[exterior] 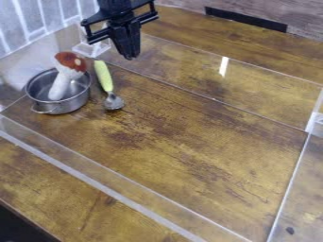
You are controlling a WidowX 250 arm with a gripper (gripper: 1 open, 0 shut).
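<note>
My black gripper (124, 26) hangs high at the top of the view, above and behind the pot; whether its fingers are open or shut is unclear. Below it a utensil with a pale yellow-green handle (105, 79) and metal head lies on the wooden table (202, 142). To its left a steel pot (56, 102) holds a white object (59, 85) with a reddish-brown top (71, 62).
A clear plastic or glass barrier stands at the far left behind the pot. The middle and right of the table are bare, with pale strips along the edges.
</note>
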